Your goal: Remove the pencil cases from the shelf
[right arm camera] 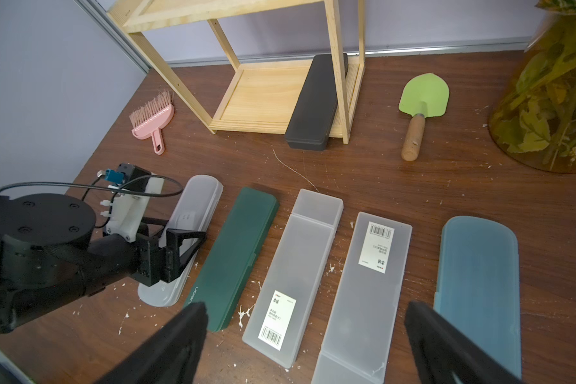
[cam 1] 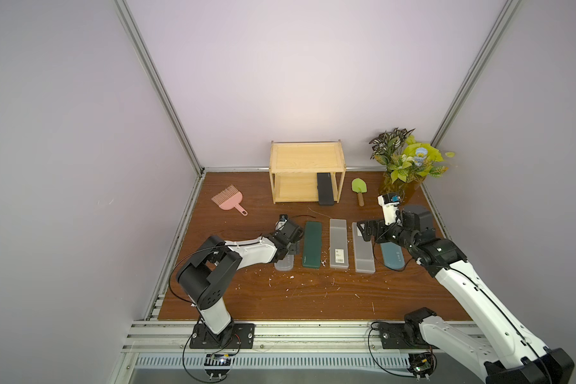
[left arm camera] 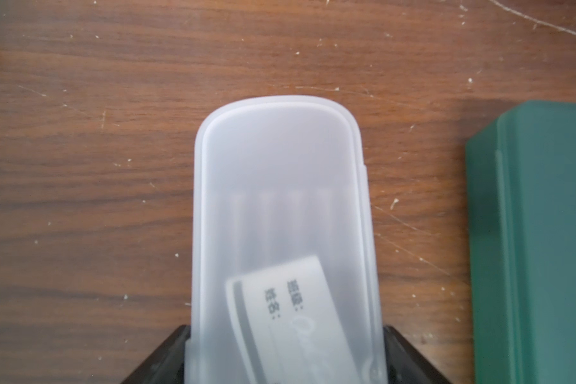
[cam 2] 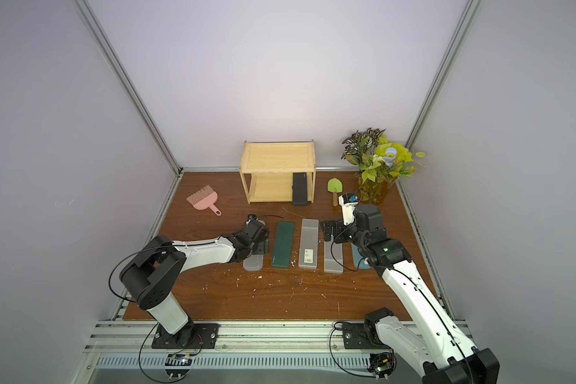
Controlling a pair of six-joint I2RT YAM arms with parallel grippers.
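A frosted clear pencil case (left arm camera: 278,147) with a paper label inside lies on the table at the left end of the row. My left gripper is shut on its sides, both fingers meeting its edges. To its right lie a green case (right arm camera: 233,256), a grey case (right arm camera: 297,262), another grey case (right arm camera: 371,300) and a blue case (right arm camera: 480,281). A black case (right arm camera: 316,102) rests on the lower board of the wooden shelf (right arm camera: 262,89), toward its right side. Above the row's right part my right gripper hovers open, nothing between its fingers.
A pink brush (cam 1: 229,199) lies left of the shelf, and a green trowel (cam 1: 359,190) right of it. At the back right stands a flower vase (cam 1: 400,184). The table's front strip holds only small scraps.
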